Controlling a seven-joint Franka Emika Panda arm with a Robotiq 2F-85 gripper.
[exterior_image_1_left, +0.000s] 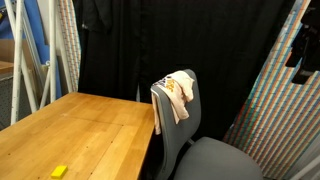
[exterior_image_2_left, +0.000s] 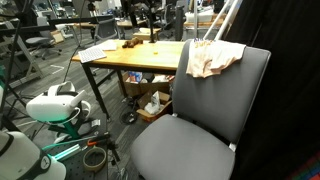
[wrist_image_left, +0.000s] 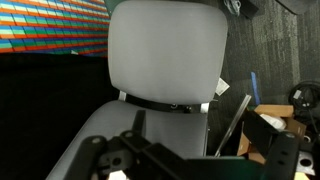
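A pale cloth with a printed patch (exterior_image_1_left: 175, 90) hangs over the top of the grey chair's backrest (exterior_image_2_left: 210, 95). It drapes down both sides of the backrest in the exterior views. My gripper (exterior_image_1_left: 302, 64) is a dark shape at the right edge of exterior view 1, up in the air and well apart from the cloth. From the wrist, I look down on the chair seat (wrist_image_left: 167, 50), with the gripper's dark fingers (wrist_image_left: 138, 122) spread along the bottom and nothing visible held between them. A small pale patch shows at the bottom edge there, possibly the cloth.
A wooden table (exterior_image_1_left: 85, 125) stands beside the chair, with a yellow block (exterior_image_1_left: 59, 171) near its front edge. Black curtains (exterior_image_1_left: 200, 35) hang behind. Cardboard boxes (exterior_image_2_left: 155, 103) sit under the table. The chair seat is bare.
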